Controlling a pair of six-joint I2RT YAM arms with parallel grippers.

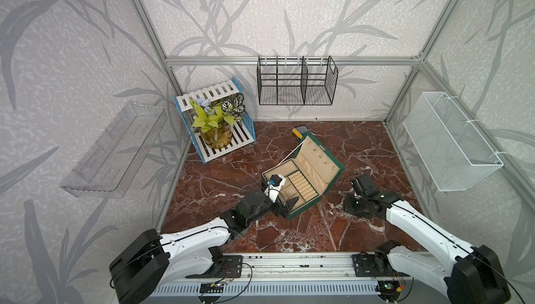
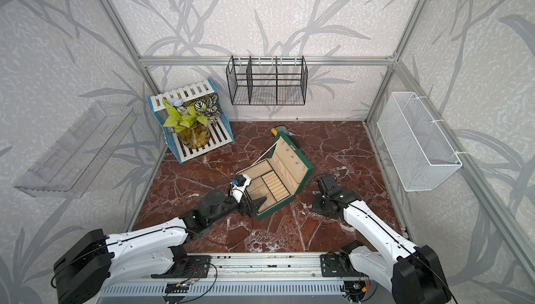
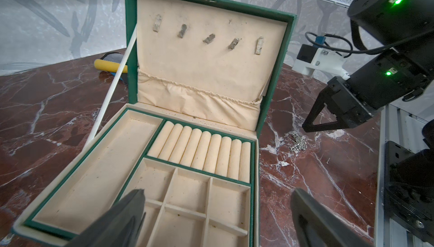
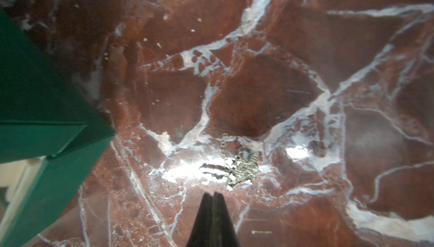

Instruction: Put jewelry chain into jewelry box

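Note:
The silver jewelry chain lies in a small heap on the marble table, right of the box, as the left wrist view also shows. Just short of it in the right wrist view is my right gripper, its fingers shut with nothing visible between them. The green jewelry box (image 1: 297, 213) stands with its lid up; its cream compartments (image 3: 185, 192) look empty in the left wrist view. My left gripper is open over the box's near left side, its fingers (image 3: 119, 215) spread wide and nothing held.
A yellow-handled tool (image 1: 297, 133) lies behind the box. The plant shelf (image 1: 223, 153) stands at the back left. Wire baskets hang on the walls, one black (image 1: 295, 103) and one white (image 1: 448, 159). Table in front of the box is clear.

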